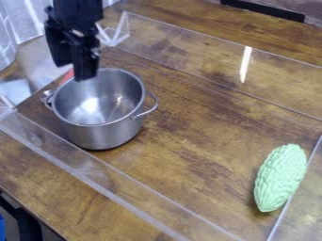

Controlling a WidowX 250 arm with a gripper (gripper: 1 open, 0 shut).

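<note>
My dark gripper [72,55] hangs at the upper left, blurred by motion, above the back-left rim of a steel pot [100,124] with two side handles. Whether its fingers are open or shut is unclear, and I cannot tell if anything is between them. The pot stands upright on the wooden surface [189,160]; the part of its inside in view looks empty. A pale green ridged object [280,179] lies at the lower right.
A small red item [66,76] is partly hidden behind the pot at the left. Clear plastic walls run around the work area. The middle and right of the wood are free apart from the green object.
</note>
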